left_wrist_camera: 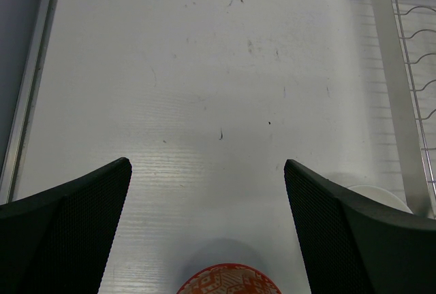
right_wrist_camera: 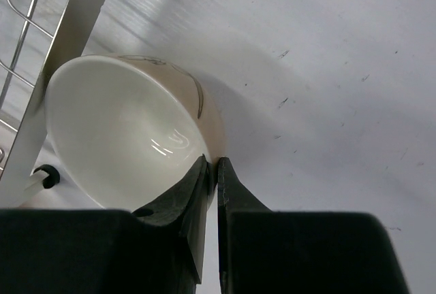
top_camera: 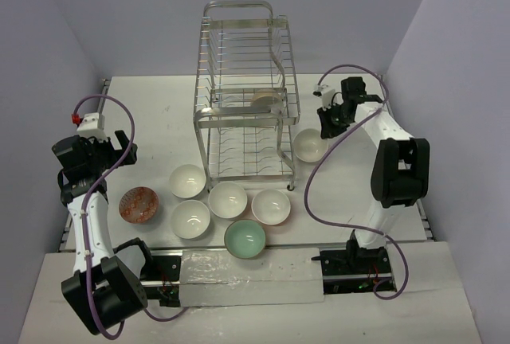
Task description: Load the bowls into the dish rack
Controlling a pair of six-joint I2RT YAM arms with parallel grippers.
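A two-tier metal dish rack (top_camera: 243,23) stands at the back centre, a bowl (top_camera: 265,99) on its lower tier. Beside its right side, my right gripper (top_camera: 325,130) grips the rim of a white bowl (right_wrist_camera: 126,131), which tilts against the rack's frame. My left gripper (top_camera: 125,146) is open and empty at the far left, above the table. At the front stand several white bowls (top_camera: 190,219), a red patterned bowl (top_camera: 139,205) and a green bowl (top_camera: 245,238).
The table (top_camera: 147,113) is clear at the back left and at the front right. Walls enclose both sides and the back; purple cables loop over both arms.
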